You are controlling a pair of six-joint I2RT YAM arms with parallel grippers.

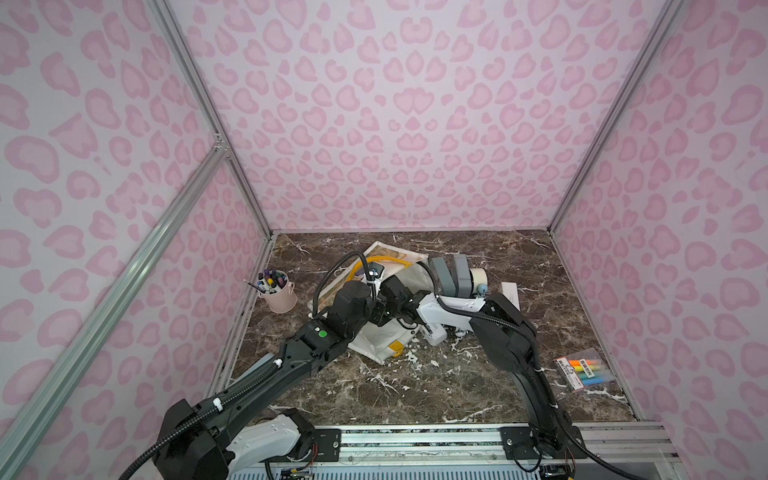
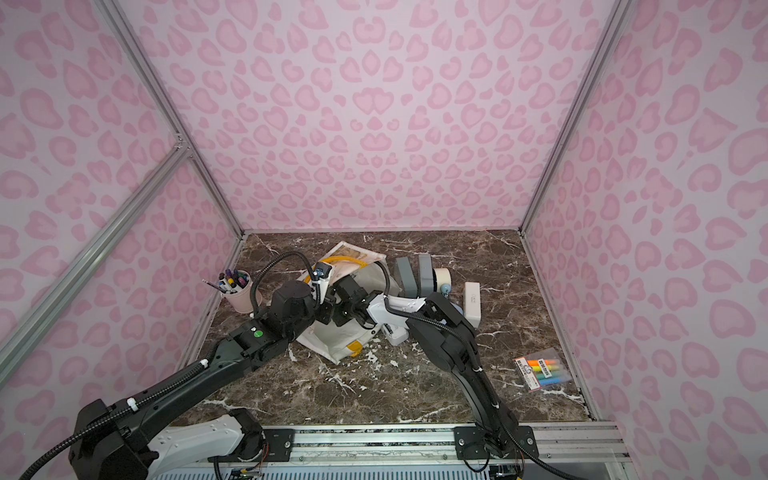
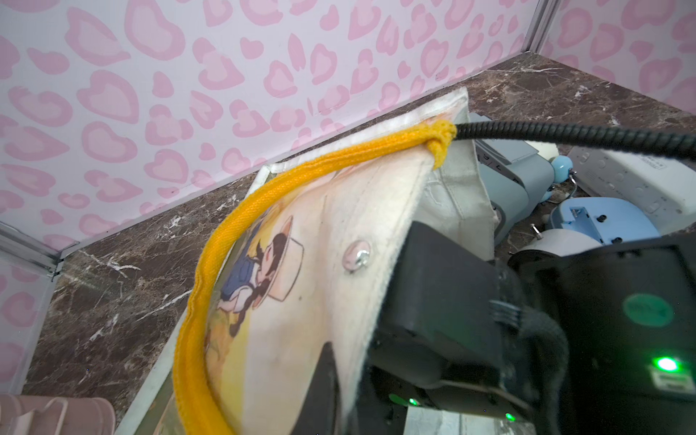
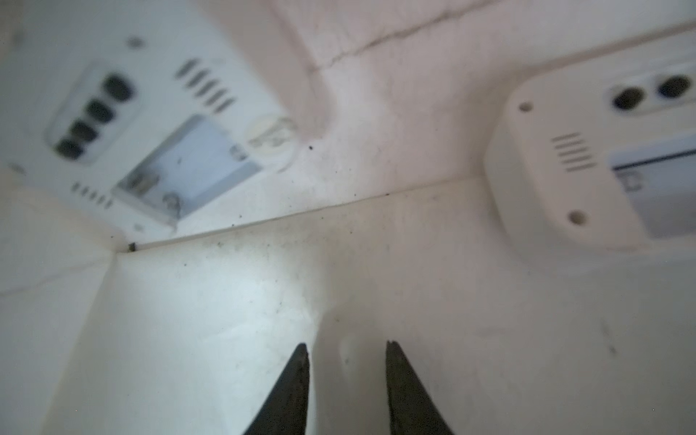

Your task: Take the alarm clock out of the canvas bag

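Observation:
The canvas bag [image 1: 369, 345] lies open on the table, with a yellow strap and a printed front [image 3: 290, 290]. My left gripper is shut on the bag's rim, the cloth passing between its fingers. My right arm reaches into the bag. In the right wrist view my right gripper is part open, only the pale lining showing between its fingers. Ahead, a white alarm clock [image 4: 239, 65] with black buttons and an open, empty battery compartment is at upper left. A similar white clock [image 4: 536, 159] sits at the right, cut off by the frame. Neither touches the fingers.
Grey box-like items [image 1: 461, 276], a light-blue object [image 3: 605, 219] and a white box [image 2: 472, 304] stand right of the bag. A pen cup [image 1: 280, 296] is at the left, a marker pack [image 1: 585, 371] at far right. Open table lies in front.

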